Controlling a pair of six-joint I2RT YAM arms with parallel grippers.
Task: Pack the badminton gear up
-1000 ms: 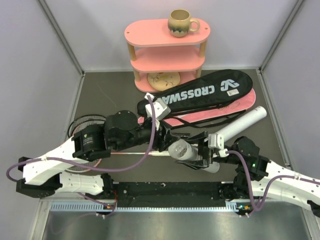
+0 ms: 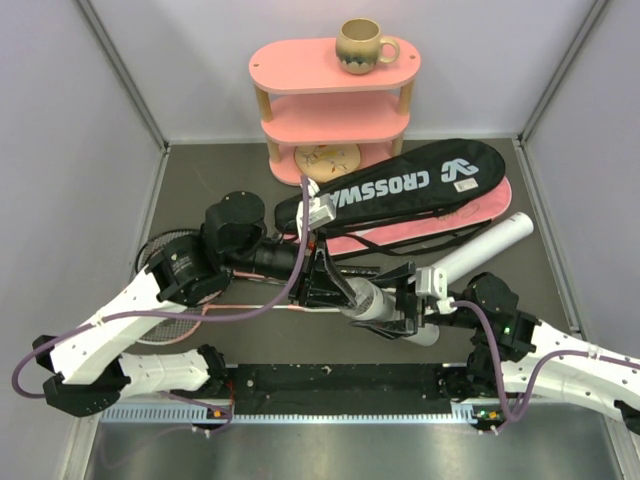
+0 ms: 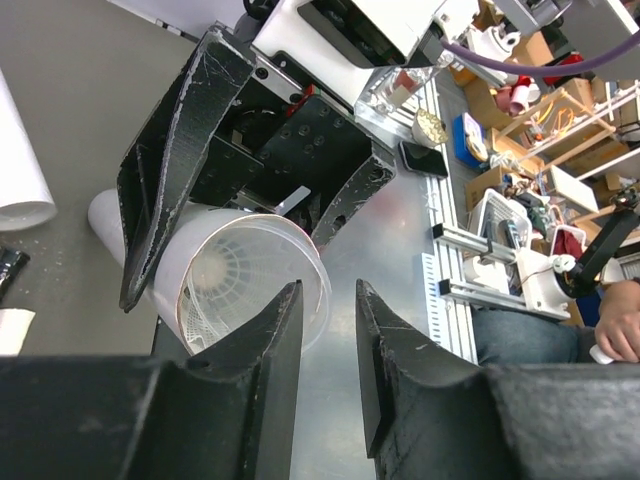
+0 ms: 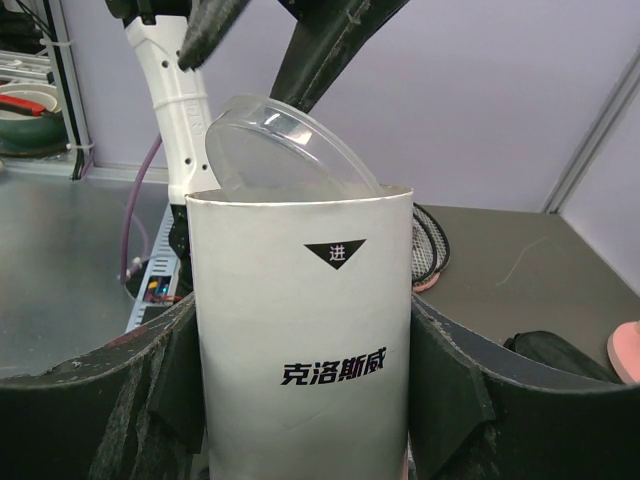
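Observation:
A white shuttlecock tube [image 4: 300, 290] stands between the fingers of my right gripper [image 2: 398, 305], which is shut on it. In the left wrist view the tube [image 3: 172, 265] is tilted, its mouth facing my left gripper, with a white mesh-like shuttlecock [image 3: 225, 280] inside. A clear cap [image 4: 285, 160] sits tilted at the tube's rim in the right wrist view. My left gripper is partly open just before the mouth, nothing clearly held. Its dark fingers [image 4: 335, 45] hang over the cap; whether they touch it, I cannot tell.
A black CROSSWAY bag [image 2: 430, 183] lies over a pink one [image 2: 495, 205] at the back. Another white tube [image 2: 490, 245] lies on the right. Rackets [image 2: 165, 330] lie partly under my left arm. Behind stands a pink shelf [image 2: 300, 68] with a mug [image 2: 358, 47].
My left gripper now reaches the rim of the tube's mouth. The right arm and the tube have stayed in place.

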